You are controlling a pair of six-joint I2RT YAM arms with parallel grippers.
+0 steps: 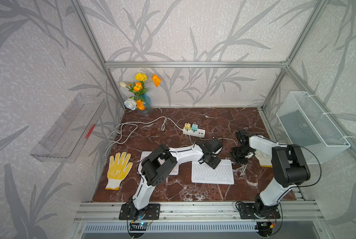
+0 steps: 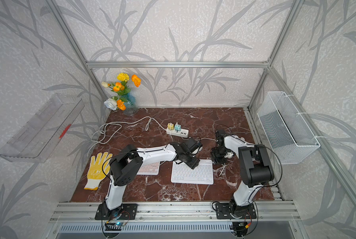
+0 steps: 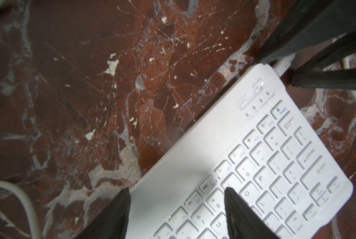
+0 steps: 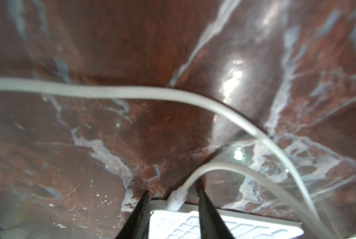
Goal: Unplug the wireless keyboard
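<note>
The white wireless keyboard [image 1: 212,175] lies front centre. My left gripper is open over its upper edge, fingers either side of the top-row area in the left wrist view. A white cable plug [image 4: 177,198] sits at the keyboard's upper right end, its cable curving away. My right gripper is part open, fingertips either side of that plug; whether they touch it I cannot tell.
A second keyboard [image 2: 148,169] lies under the left arm, a yellow glove [image 1: 118,171] at left. A power strip [image 1: 193,132] with adapters and loose cables lies behind. A flower vase stands back left; baskets hang at both sides.
</note>
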